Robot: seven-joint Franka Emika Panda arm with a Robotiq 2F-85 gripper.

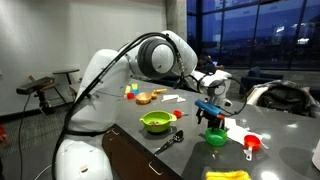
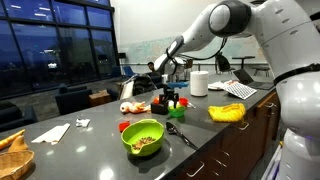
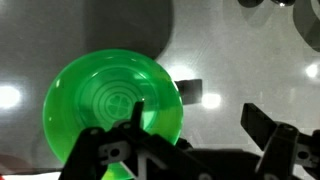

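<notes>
A small green bowl point(image 3: 75, 90) fills the left half of the wrist view. My gripper stands open, one finger over the bowl's inside and the other outside it, past the rim, over the bare table. In exterior view 1, the gripper sits just above the same bowl point(image 1: 216, 140). Exterior view 2 shows the bowl point(image 2: 180, 114) partly behind the gripper. How far the fingertips are above the rim is hard to tell.
A larger lime-green bowl point(image 1: 157, 122) and a dark utensil point(image 1: 168, 142) lie toward the arm. A red cup-like piece point(image 1: 252, 142) stands right of the small bowl. A yellow cloth point(image 1: 228, 175) is at the front. White papers lie behind.
</notes>
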